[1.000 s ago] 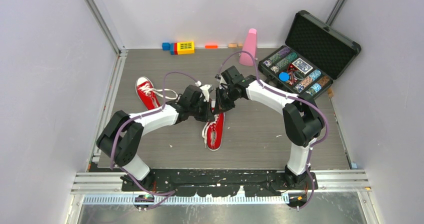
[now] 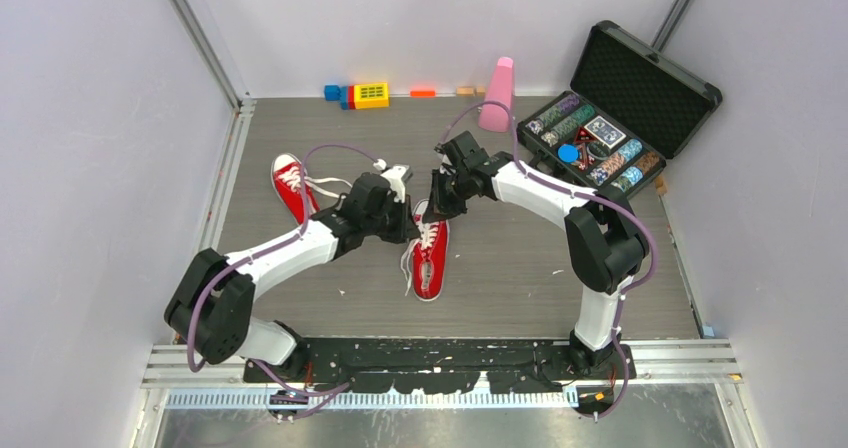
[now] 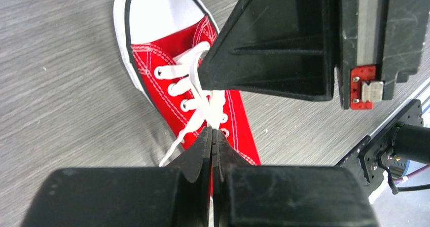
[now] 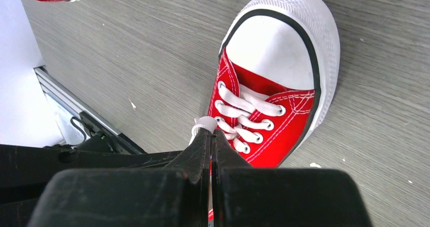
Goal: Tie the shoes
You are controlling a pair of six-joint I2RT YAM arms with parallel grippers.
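One red shoe [image 2: 430, 268] with white laces lies under both grippers, its white toe cap [image 4: 271, 52] clear in the right wrist view. My left gripper is shut at the lacing, and a white lace [image 3: 201, 99] runs down to its tips. Close beside it, over the shoe, my right gripper is shut with a white lace loop [image 4: 204, 123] at its fingertips. This lace seems to stretch between the two grippers. A loose lace end hangs along the shoe's left side. The second red shoe [image 2: 297, 190] rests at the left, partly behind the left arm.
An open black case [image 2: 640, 88] of chips and cards stands at the back right. A pink block [image 2: 497, 93] and yellow, red and blue toy bricks [image 2: 370, 96] line the back wall. Bare table lies to the right of the near shoe.
My left gripper has shifted slightly left, away from the right one, and its arm has swung left and toward the front. The right arm stays nearly still.
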